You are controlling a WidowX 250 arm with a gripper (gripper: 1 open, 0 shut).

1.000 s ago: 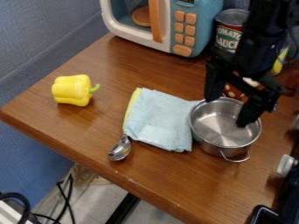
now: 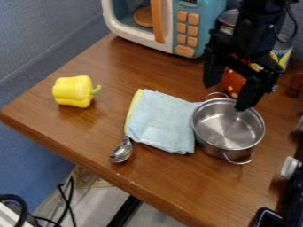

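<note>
My black gripper (image 2: 228, 94) hangs over the back part of a steel pot (image 2: 228, 131), its fingers pointing down; whether they hold anything is hard to tell. Behind the gripper, red and orange items (image 2: 233, 82) are partly hidden. A folded light blue cloth with a yellow edge (image 2: 164, 120) lies left of the pot, with a metal spoon (image 2: 120, 152) by its lower left. A yellow pepper (image 2: 73, 90) sits on the wooden table (image 2: 154, 182) at the left.
A toy microwave (image 2: 166, 27) stands at the back, with cans and containers partly hidden behind the arm at the right. Dark equipment (image 2: 278, 217) is at the lower right edge. The table's front left is clear.
The gripper has risen and shifted a little left, up from lower inside the pot's area. The objects on the table look unmoved.
</note>
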